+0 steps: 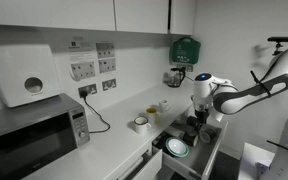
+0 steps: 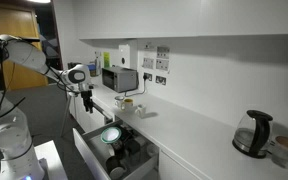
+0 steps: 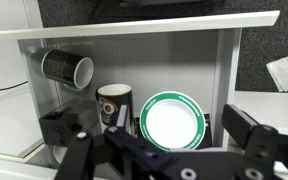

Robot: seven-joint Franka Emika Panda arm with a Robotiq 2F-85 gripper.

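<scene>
In the wrist view my gripper is open, its dark fingers spread wide, with nothing gripped between them. Below it lies an open drawer (image 3: 164, 48) holding a white plate with a green rim (image 3: 172, 122). Left of the plate is a dark mug with a pale emblem (image 3: 114, 108); farther left another dark mug (image 3: 69, 68) lies on its side. Exterior view 1 has the gripper (image 1: 196, 120) over the drawer area, with the plate (image 1: 177, 147) in the drawer. Exterior view 2 also shows the plate (image 2: 110, 134) there.
Several cups, including a white mug (image 1: 141, 125), stand on the counter behind the drawer. A microwave (image 1: 39, 140) occupies one end of the counter; a kettle (image 2: 252, 133) stands toward the other. The counter's middle (image 2: 189, 132) is clear. A white paper piece (image 3: 286, 73) lies outside the drawer.
</scene>
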